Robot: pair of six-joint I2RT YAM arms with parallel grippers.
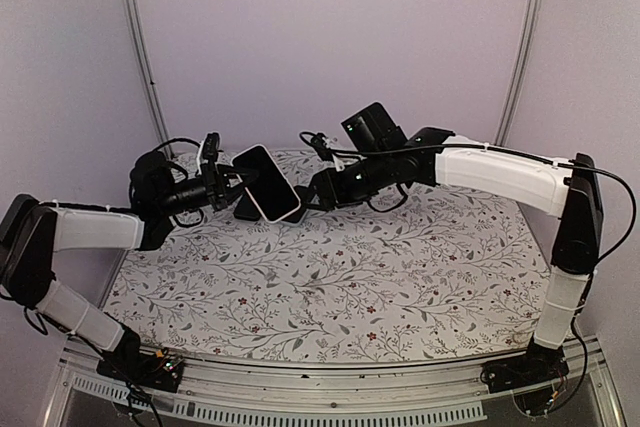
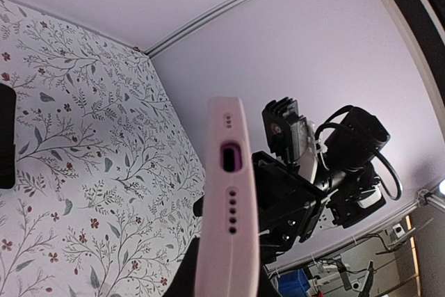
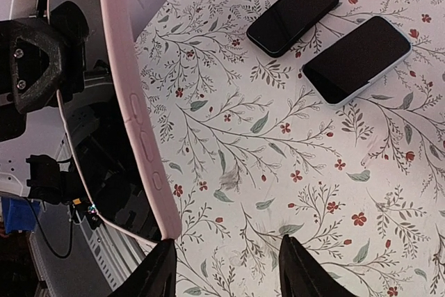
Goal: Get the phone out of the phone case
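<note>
A phone in a pale pink case is held up and tilted by my left gripper, shut on it. In the left wrist view the case's pink end fills the middle, with port cutouts. In the right wrist view the case's pink side is at the upper left. My right gripper hangs to the right of the case, its fingers apart with nothing between them; its left fingertip is close to the case's lower corner, whether touching I cannot tell.
Two phones lie on the flowered table behind: a black one and one with a light rim. The front half of the table is clear. Walls stand at both sides and the back.
</note>
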